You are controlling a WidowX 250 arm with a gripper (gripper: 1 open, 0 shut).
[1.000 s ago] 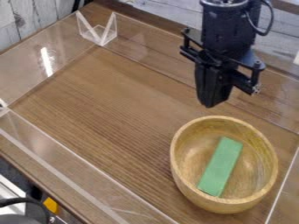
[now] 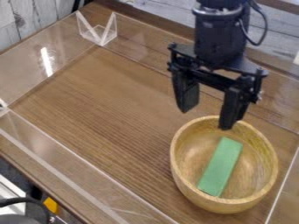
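The black gripper (image 2: pixel 208 105) hangs open above a round wooden bowl (image 2: pixel 187 175), its two fingers spread wide, one to the left and one to the right, with nothing seen between them. A green rectangular block (image 2: pixel 219 166) lies tilted diagonally inside the bowl, below and a little to the right of the gripper's middle. The gripper's body covers part of the table behind it.
A small clear V-shaped stand (image 2: pixel 100 31) stands at the back left of the wooden table (image 2: pixel 82 114). The middle of the table is clear. A black object sits at the lower left corner, off the table.
The gripper has come down and toward the camera, closer to the bowl, and its fingers now show lower in view. The bowl and green block have not moved.
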